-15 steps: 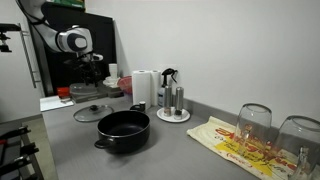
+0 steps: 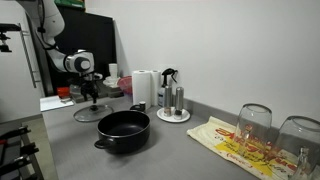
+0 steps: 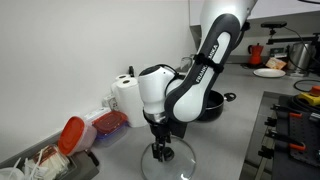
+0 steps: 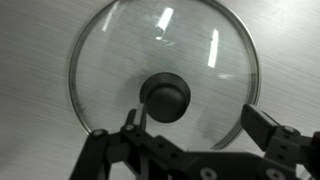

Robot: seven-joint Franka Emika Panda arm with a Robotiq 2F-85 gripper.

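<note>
A round glass lid [image 4: 110, 70] with a steel rim lies on the grey table, its black knob [image 4: 168, 98] uppermost. My gripper stands open over the lid, with the knob nearer its left finger [image 4: 136, 120] in the wrist view. In exterior view 2 the gripper [image 3: 162, 142] is low, close to the knob of the lid [image 3: 182, 172]; whether they touch I cannot tell. A black two-handled pot [image 2: 124, 130], open on top, sits apart from the lid [image 2: 88, 117] on the table.
Behind the pot, a white plate [image 2: 183, 117] carries bottles and grinders near paper towel rolls [image 2: 146, 86]. Glass jars [image 2: 252, 125] stand on a patterned cloth [image 2: 213, 136] along the wall. The table in front of the pot is bare.
My gripper and arm have come down toward the lid over the last second. The lid and the pot have not visibly moved.
</note>
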